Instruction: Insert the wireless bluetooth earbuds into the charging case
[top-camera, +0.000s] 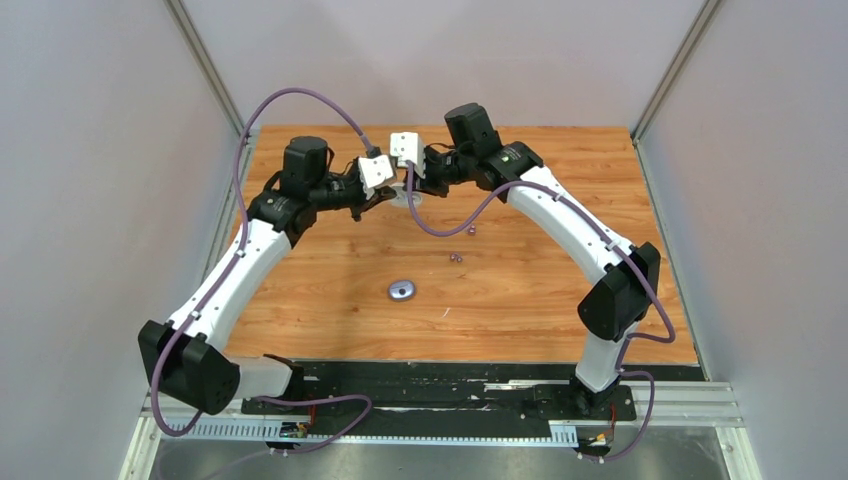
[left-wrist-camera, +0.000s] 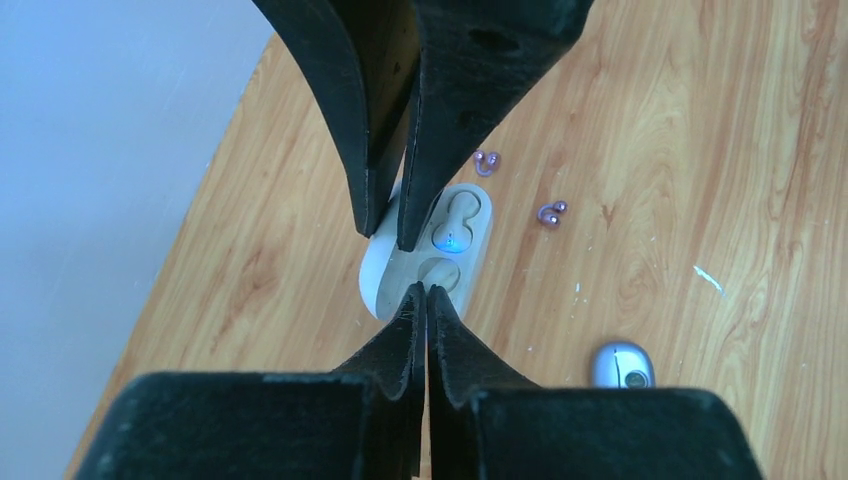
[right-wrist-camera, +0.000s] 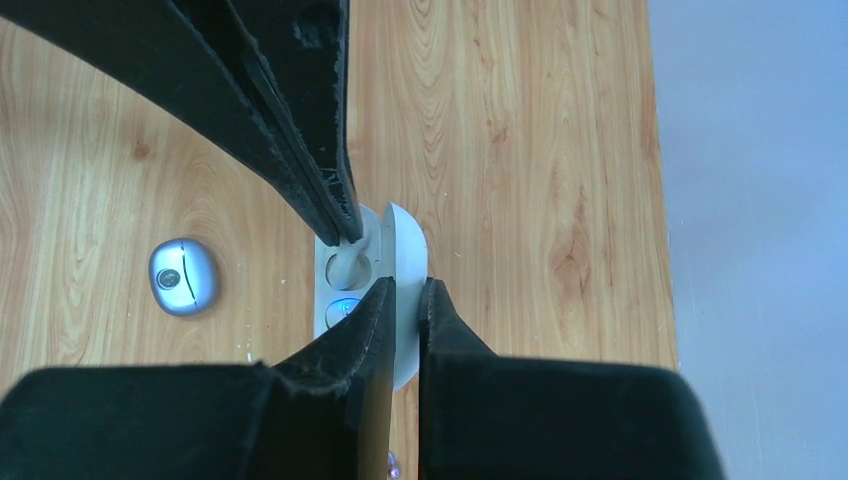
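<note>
Both grippers meet over the white charging case (left-wrist-camera: 380, 270) near the back of the table. My left gripper is shut with nothing visible between its fingertips, just at the case's lower end in its wrist view. My right gripper is shut on the case's white side, seen upright between its fingers. An earbud (left-wrist-camera: 452, 232) with a blue light sits in one recess. The other recess (right-wrist-camera: 347, 268) holds a pale shape; whether that is an earbud or empty molding I cannot tell, as the left fingers partly cover it.
A silver oval object (top-camera: 401, 290) lies on the table toward the front. Two small purple U-shaped pieces (left-wrist-camera: 551, 213) lie right of the case. The front and right of the table are mostly clear.
</note>
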